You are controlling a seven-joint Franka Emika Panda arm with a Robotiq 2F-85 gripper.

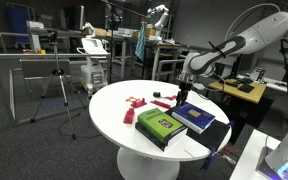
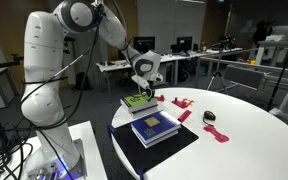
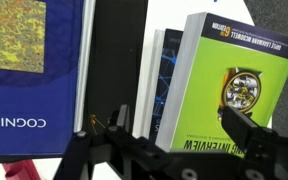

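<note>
A thick green book with a watch on its cover lies on top of a dark blue book, right of centre in the wrist view. A blue book lies apart to the left. From the first exterior view, the green book is at the table's near edge and the blue book beside it. My gripper is open above the books, its fingers spread with nothing gripped between them. Exterior view 2 has the gripper over the green book's end of the table.
A black mat lies under the books. Several red pieces and a small dark object are spread on the round white table, whose far side is largely clear. A tripod stands beyond.
</note>
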